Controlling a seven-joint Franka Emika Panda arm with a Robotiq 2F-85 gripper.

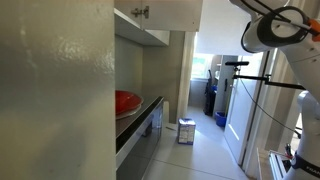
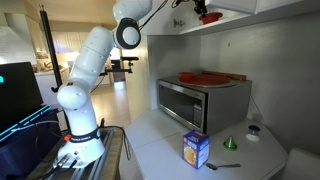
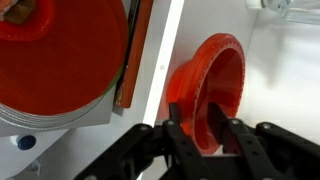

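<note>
A red bowl (image 3: 222, 88) fills the middle right of the wrist view, its curved rim turned toward my gripper. The dark fingers (image 3: 165, 138) stand apart, with part of the bowl's near rim showing between their tips; contact cannot be made out. In the second exterior view the red bowl (image 2: 210, 17) sits high up at the cupboard shelf, and the gripper is beside it, small and partly cut off by the top edge. The first exterior view does not show the fingers.
Below, a large red dish (image 2: 190, 78) lies on the microwave (image 2: 197, 108). The counter (image 2: 145, 150) holds a blue box (image 2: 195, 149), a dark spoon (image 2: 222, 166) and a green cone-shaped item (image 2: 230, 143). A raised cabinet door (image 1: 185, 14) hangs near the arm. The counter's front left is clear.
</note>
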